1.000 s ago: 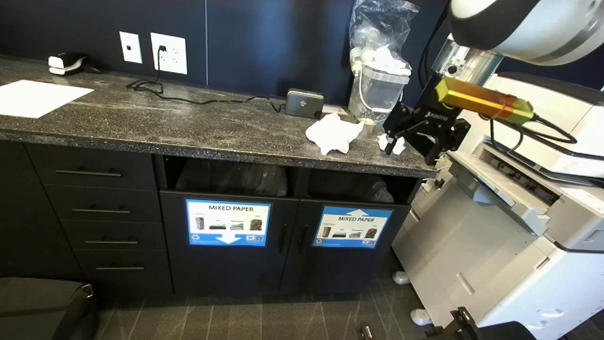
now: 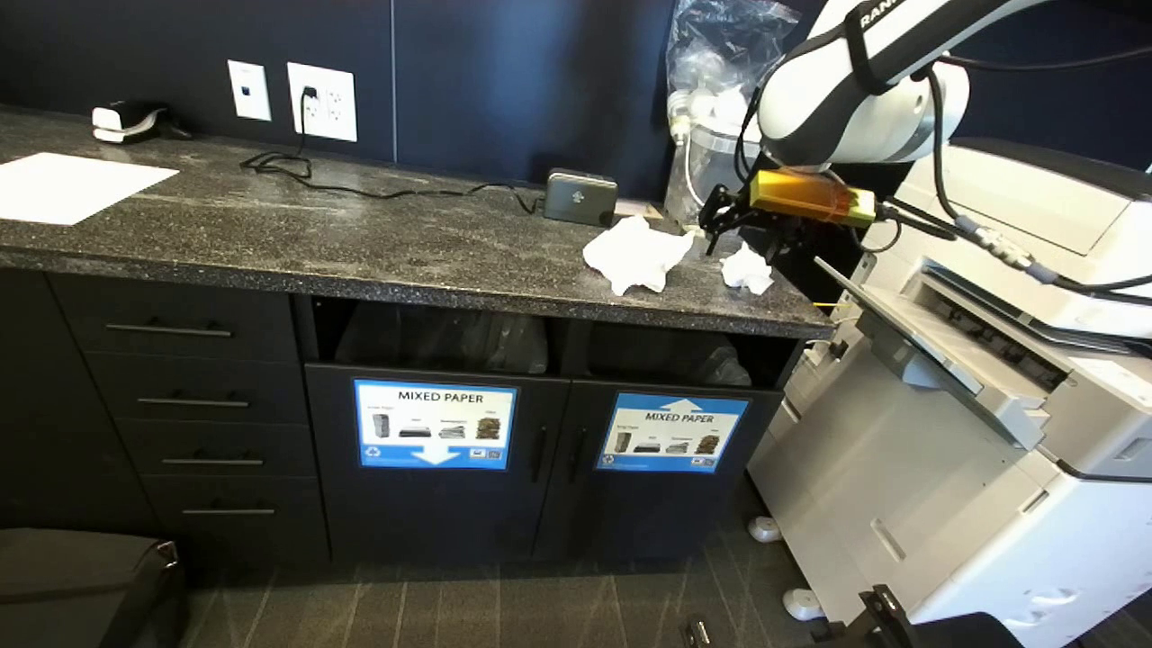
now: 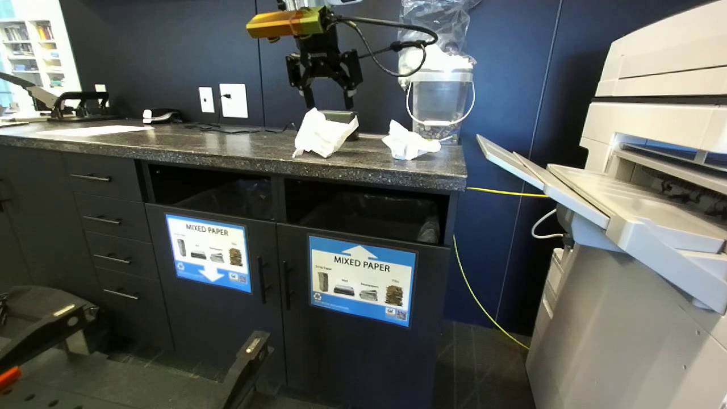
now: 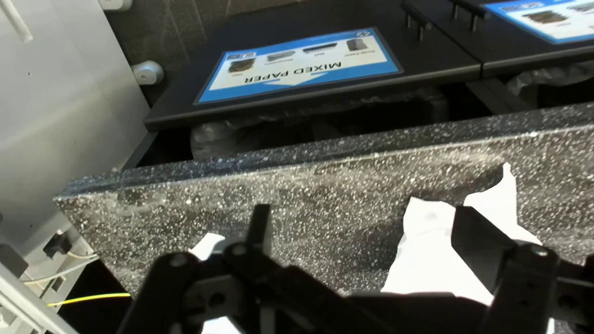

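Note:
Two crumpled white papers rest on the speckled dark counter (image 2: 432,243) near its right end. The larger paper (image 3: 321,135) lies to the left of the smaller paper (image 3: 409,143) in exterior view 2. My gripper (image 3: 329,102) hangs fingers-down above the counter, open and empty. In the wrist view the larger paper (image 4: 426,259) shows beside and beneath the right-hand finger (image 4: 479,239). Part of the smaller paper (image 4: 207,245) appears past the left-hand finger (image 4: 259,225), the remainder covered by the gripper's body. No contact with either paper can be made out.
Behind the papers stand a small grey box (image 2: 580,198) and a clear bucket (image 3: 441,99) with a plastic bag. Bin openings (image 3: 371,208) sit under the counter edge, above MIXED PAPER signs. A printer (image 2: 950,432) stands at right. The counter's middle is largely clear.
My gripper has moved left and back in exterior view 1, from the counter's right corner to above the papers, and its wrist has turned. Both papers look unmoved.

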